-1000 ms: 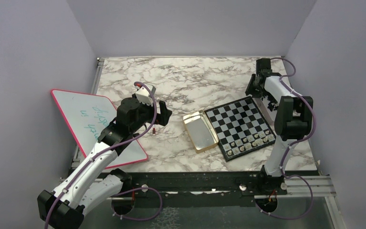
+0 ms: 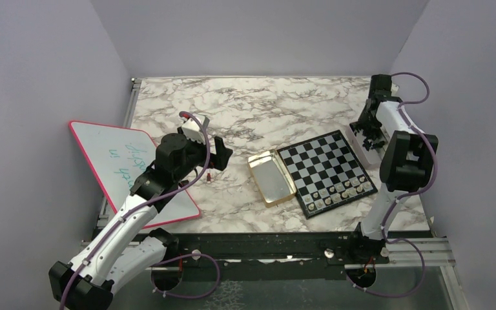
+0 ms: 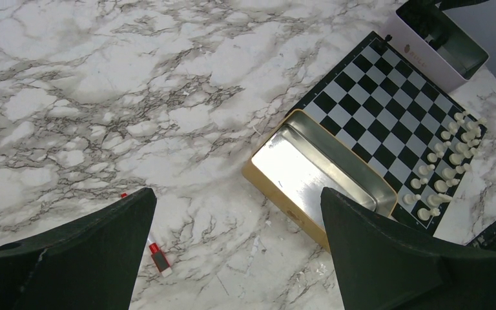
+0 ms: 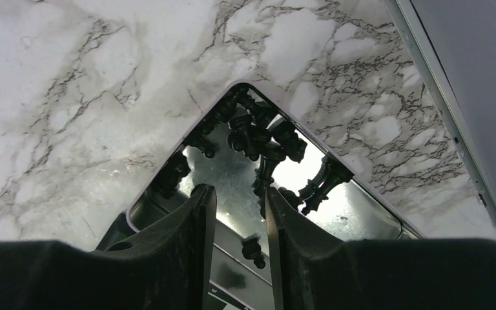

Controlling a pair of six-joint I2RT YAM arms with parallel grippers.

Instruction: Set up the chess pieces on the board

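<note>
The checkered chess board point(image 2: 320, 165) lies right of the table's middle. White pieces point(image 3: 450, 171) stand in two rows along its near side. A single black piece point(image 3: 386, 39) is at the board's far corner. Many black pieces point(image 4: 258, 135) lie jumbled in an open box point(image 3: 420, 55) beside the board. Over that box is my right gripper, its fingers parted and holding nothing; one loose black piece point(image 4: 252, 250) shows below, between them. My left gripper hangs open and empty above the table, left of the board.
An empty gold-rimmed tin point(image 2: 271, 177) sits against the board's left edge. At far left a whiteboard point(image 2: 126, 165) leans, and a small red marker point(image 3: 158, 257) lies under my left gripper. The table's back half is bare marble point(image 2: 245, 110).
From near the board's far corner, my right gripper has moved right, over the box of black pieces. The left arm has hardly shifted. The pieces on the board look the same.
</note>
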